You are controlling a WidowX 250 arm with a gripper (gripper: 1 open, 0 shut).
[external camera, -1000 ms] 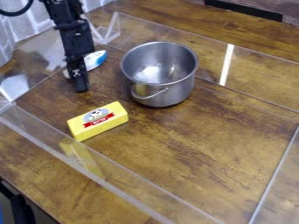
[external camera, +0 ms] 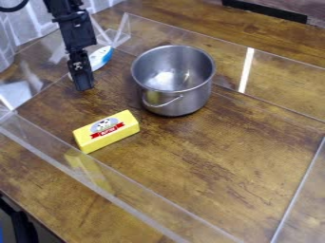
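Observation:
My dark gripper reaches down from the top left to just above the wooden table, left of a steel pot. A white and blue object lies behind the gripper, partly hidden by it. Whether the fingers are open or shut, or hold anything, is too small to tell. A yellow box with a red label lies in front of the pot on the left.
Clear plastic panels edge the workspace on the left and front. The table's right half is bare. A dark slot runs along the back right.
My gripper has shifted a little to the left over the last second. The pot and yellow box have stayed where they were.

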